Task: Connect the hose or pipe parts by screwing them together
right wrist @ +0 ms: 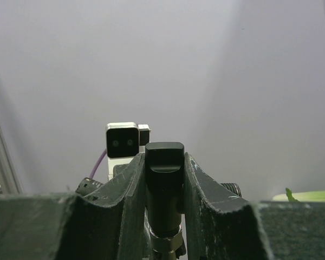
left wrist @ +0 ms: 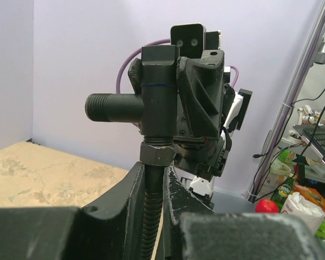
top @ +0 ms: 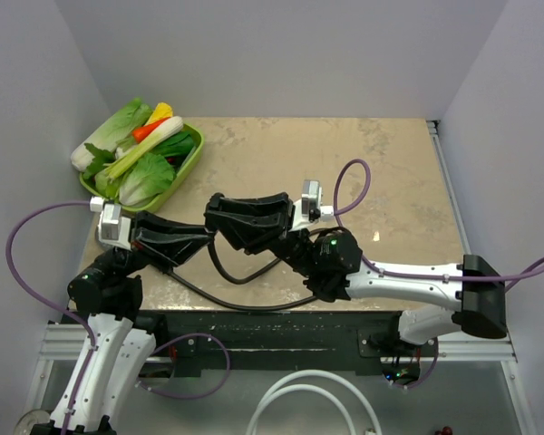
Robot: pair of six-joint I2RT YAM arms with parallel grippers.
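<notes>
In the left wrist view my left gripper is shut on the black corrugated hose (left wrist: 151, 222), just under its nut (left wrist: 156, 153). A black tee fitting (left wrist: 158, 86) with a threaded side branch stands upright on that nut. My right gripper has its fingers closely around the top of the fitting in the right wrist view; whether they press on it I cannot tell. In the top view both grippers meet above the table's middle, and the hose (top: 245, 306) loops below them over the worktop (top: 399, 181).
A green basket of vegetables (top: 145, 159) stands at the back left. The back and right of the worktop are otherwise clear, bounded by grey walls. White tubes (top: 317, 376) lie below the front edge.
</notes>
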